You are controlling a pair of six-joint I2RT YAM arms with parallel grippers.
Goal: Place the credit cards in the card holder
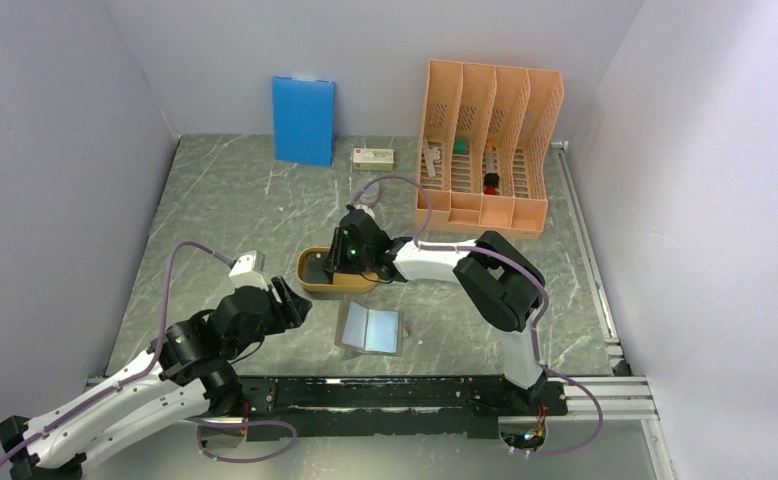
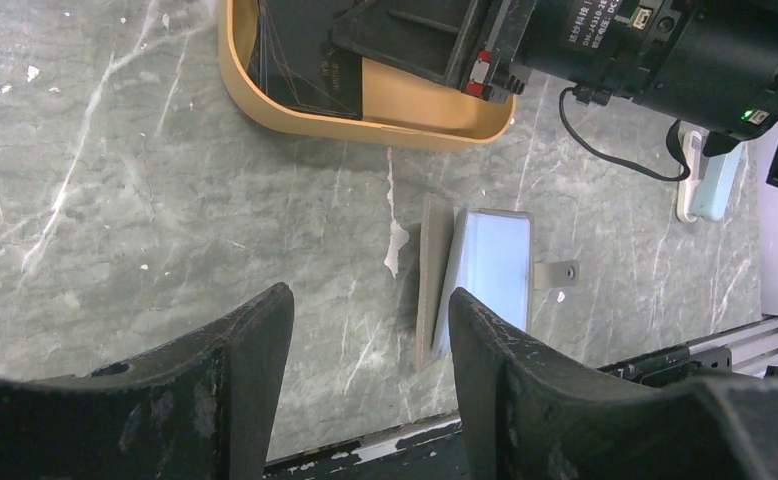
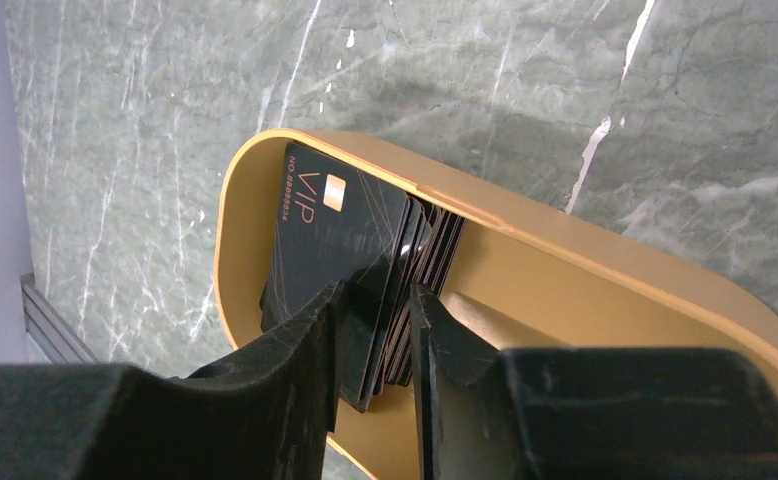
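Note:
Several black credit cards lean in a stack at one end of an oval tan tray. My right gripper reaches into this tray, its fingers part open. Edges of the stacked cards show in the narrow gap between its fingers; a firm hold does not show. In the left wrist view, cards fill the tray's left end beside the right gripper. The card holder lies spread open on the table in front of the tray, its pages pale blue. To its left, my left gripper hovers open and empty.
An orange divided rack stands at the back right. A blue panel, a small box and a clear round item are at the back. Left of the tray, the grey table is free.

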